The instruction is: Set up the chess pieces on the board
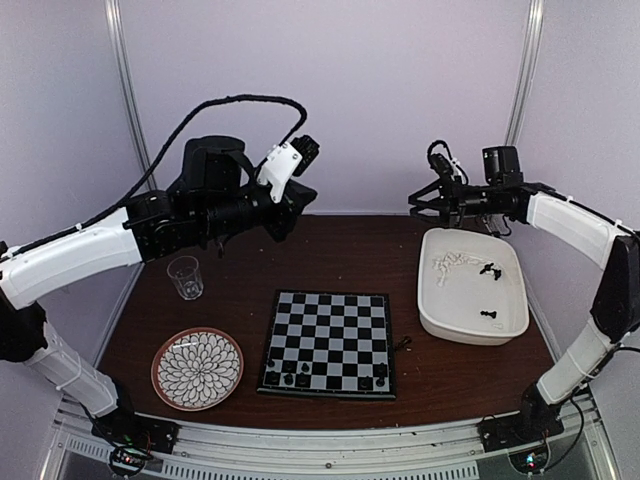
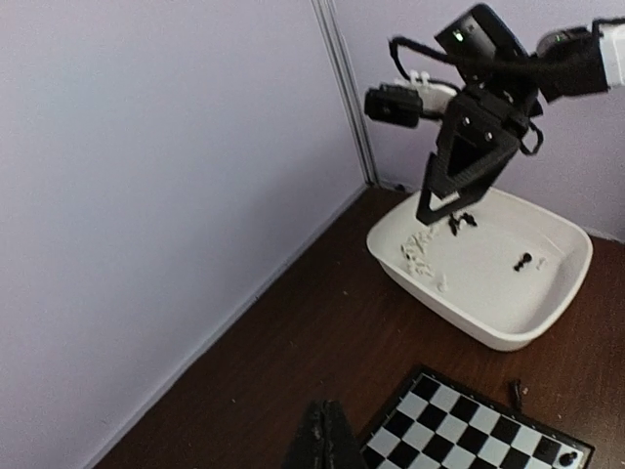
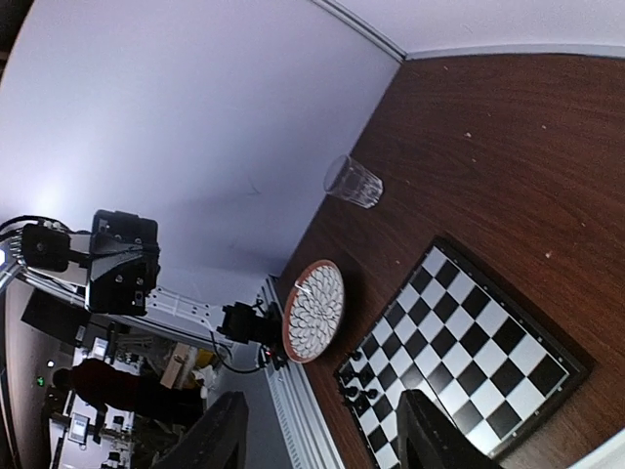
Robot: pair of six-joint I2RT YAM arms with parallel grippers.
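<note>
The chessboard (image 1: 330,340) lies flat at the middle front, with several black pieces (image 1: 304,369) standing along its near edge. A single black piece (image 1: 403,343) rests on the table just off the board's right side; the left wrist view also has this piece (image 2: 516,394). Inside the white tub (image 1: 470,318) are white pieces (image 1: 455,261) in a heap and a few black pieces (image 1: 488,314). Raised high at the back, my left gripper is shut, nothing showing between its fingers. My right gripper hangs above the tub's rear side, open and empty.
A patterned plate (image 1: 198,370) sits left of the board, and a clear glass (image 1: 186,278) lies behind it. Bare dark table (image 1: 330,250) stretches behind the board. The tub's raised walls bound the right side.
</note>
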